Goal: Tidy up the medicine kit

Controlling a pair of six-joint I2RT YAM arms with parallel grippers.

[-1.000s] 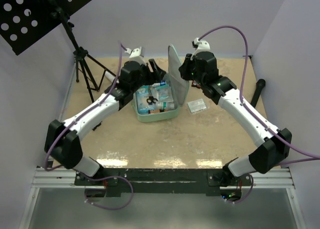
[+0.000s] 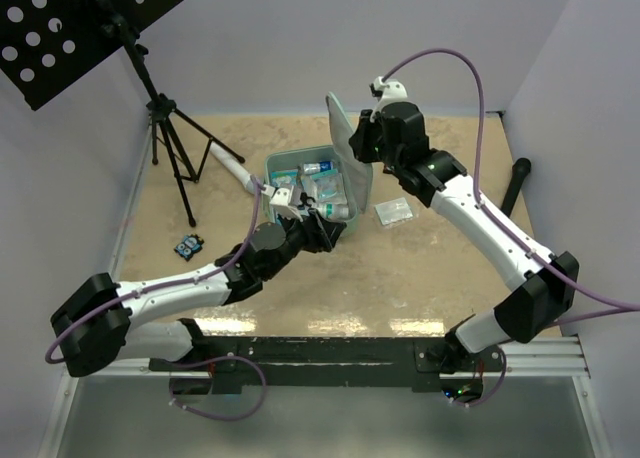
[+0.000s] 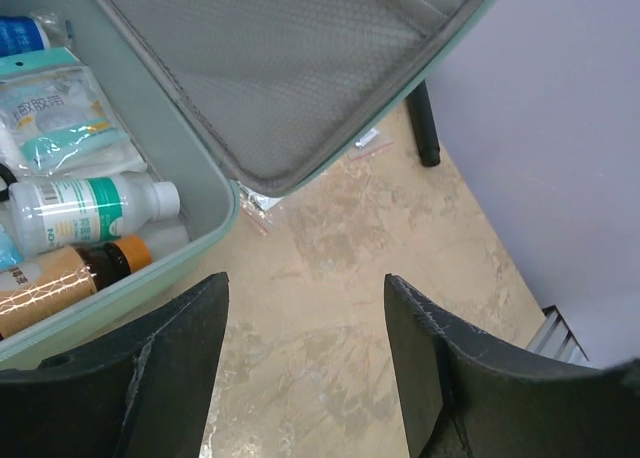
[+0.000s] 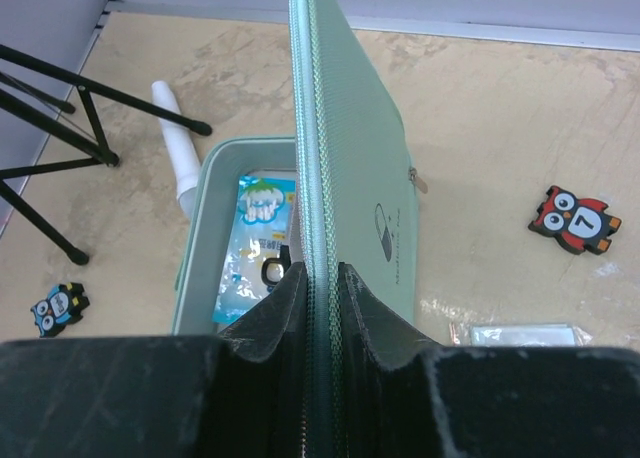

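Observation:
The pale green medicine kit [image 2: 283, 160] stands open at the table's middle. In the left wrist view it holds a white bottle [image 3: 88, 213] with a green label, a brown bottle [image 3: 62, 283] with an orange cap and bagged packs [image 3: 62, 118]. Its lid [image 2: 346, 148] is tilted up, and my right gripper is shut on the lid's edge. My left gripper hangs just in front of the kit, its fingers apart and empty, with bare table between them. From above, the left arm hides the kit's front part.
A clear packet [image 2: 394, 212] lies right of the kit. Owl-shaped pieces [image 4: 575, 220] [image 2: 189, 246] lie on both sides. A tripod stand [image 2: 170, 128] and white microphone [image 2: 230, 165] are at the left. The front table is clear.
My left gripper has come from above the back of the kit to its front. The right gripper and the lid have shifted a little to the left.

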